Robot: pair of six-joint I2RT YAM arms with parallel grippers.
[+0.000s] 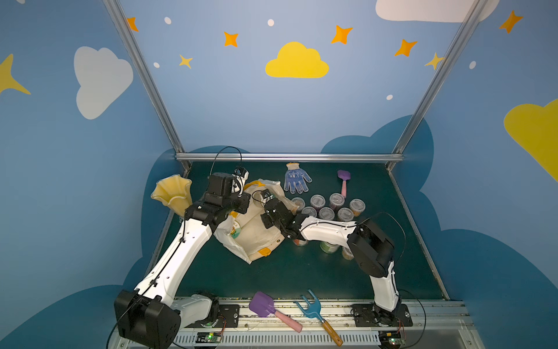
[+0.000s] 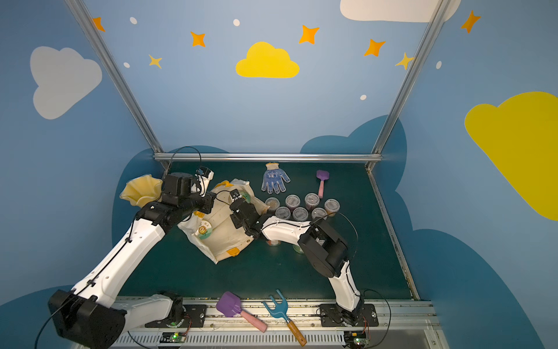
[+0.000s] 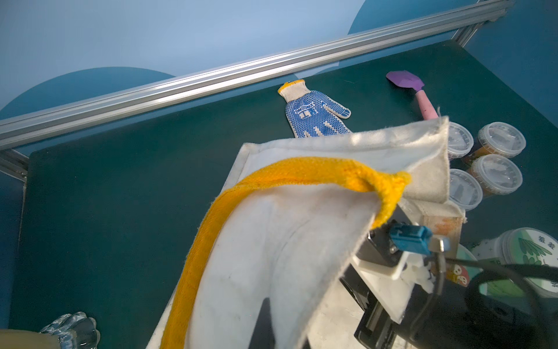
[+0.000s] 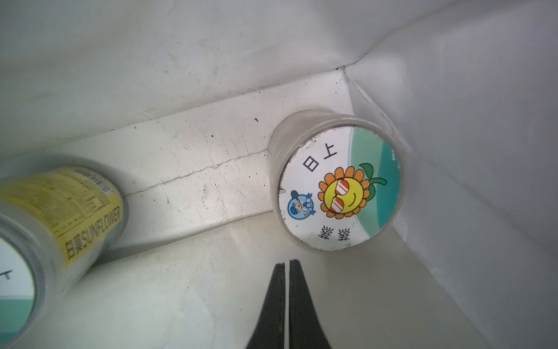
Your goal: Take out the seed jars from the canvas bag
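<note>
The canvas bag lies open on the table. My left gripper is at its wall; one dark finger shows against the cloth, and the fingers look shut on the wall, partly hidden by it. In the right wrist view, a seed jar with a sunflower lid stands near a corner inside the bag. A second jar with a yellow label lies tilted at the left. My right gripper points into the bag, shut, its tips just short of the sunflower jar with nothing between them.
Several seed jars stand on the table right of the bag, partly under my right arm. A blue glove and a purple shovel lie at the back. Another purple shovel and a blue hand fork lie at the front edge of the table.
</note>
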